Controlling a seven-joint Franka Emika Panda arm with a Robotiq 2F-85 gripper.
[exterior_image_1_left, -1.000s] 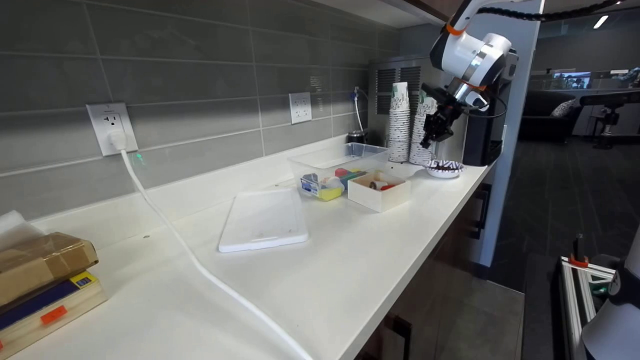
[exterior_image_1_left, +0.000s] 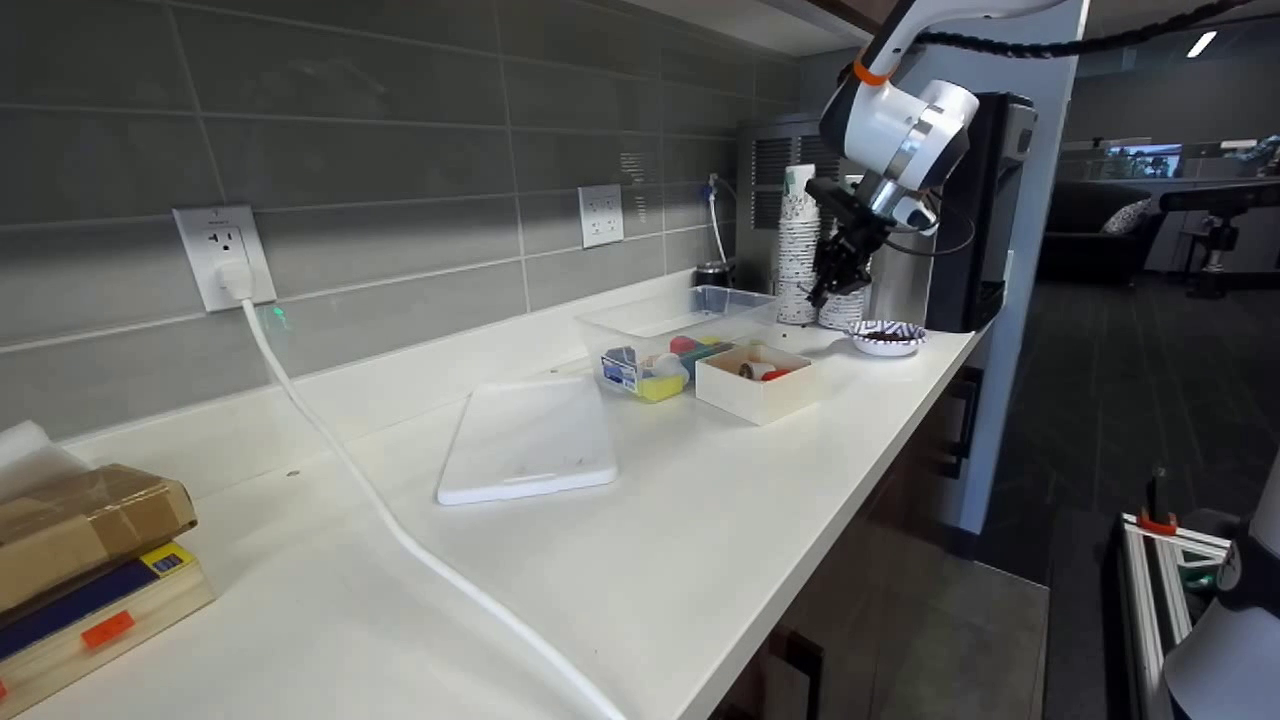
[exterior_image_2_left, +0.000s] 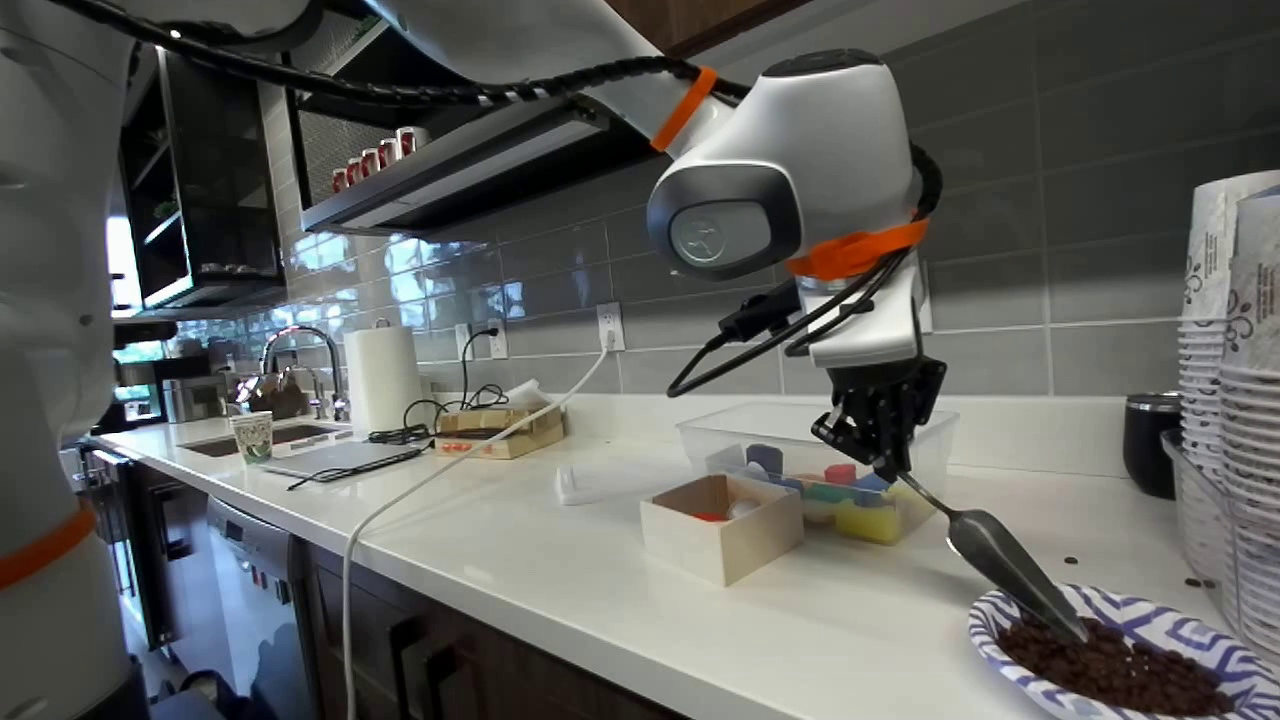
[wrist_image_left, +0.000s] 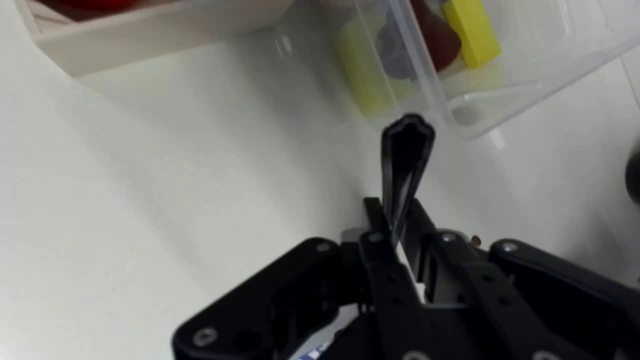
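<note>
A dark metal spoon-like scoop (exterior_image_2_left: 1008, 559) slants down from my gripper (exterior_image_2_left: 897, 466), which is shut on its handle. The scoop's tip touches the dark beans or granules (exterior_image_2_left: 1116, 672) inside a white bowl with a purple pattern (exterior_image_2_left: 991, 630). In the wrist view, the handle's dark end (wrist_image_left: 408, 141) sticks out from between the fingertips of my gripper; the scoop's blade is hidden there. From the first exterior view, the gripper (exterior_image_1_left: 823, 290) appears in front of the stacked cups, up and to the left of the bowl (exterior_image_1_left: 889, 346).
A cream open box (exterior_image_2_left: 720, 536) and a clear bin (exterior_image_2_left: 708, 432) of colored items stand beside the arm. Stacked paper cups (exterior_image_2_left: 1203, 396) rise behind the bowl. A few dark bits (exterior_image_2_left: 1070, 560) lie on the counter. A white lid (exterior_image_1_left: 528, 438) lies flat on it.
In the first exterior view, the arm and gripper have shifted left and slightly downward. The bowl, boxes and cups look unmoved.
</note>
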